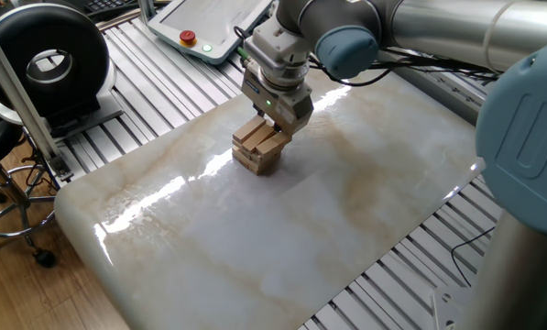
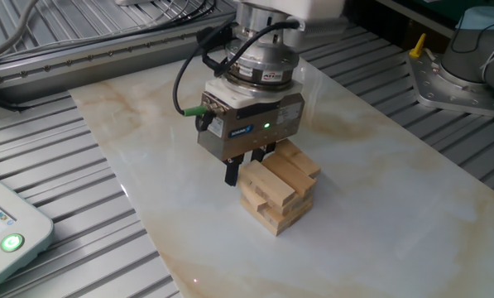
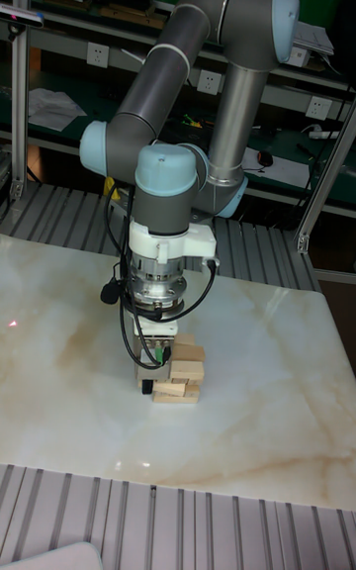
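A small stack of pale wooden blocks stands on the glossy marble-patterned board. Its upper blocks lie side by side, somewhat unevenly, over crossing lower ones. My gripper points down at one end of the stack, close against the top layer. Its two black fingers are apart; the farther one is partly behind the blocks. Whether a block end sits between them cannot be made out. From exterior view 1 the gripper is just behind the blocks, and in exterior view 3 it partly covers the blocks.
The board is bare around the stack. Slatted metal table borders it. A teach pendant with a red button lies near one edge, a black round object stands at the left, and dark cables run behind the arm.
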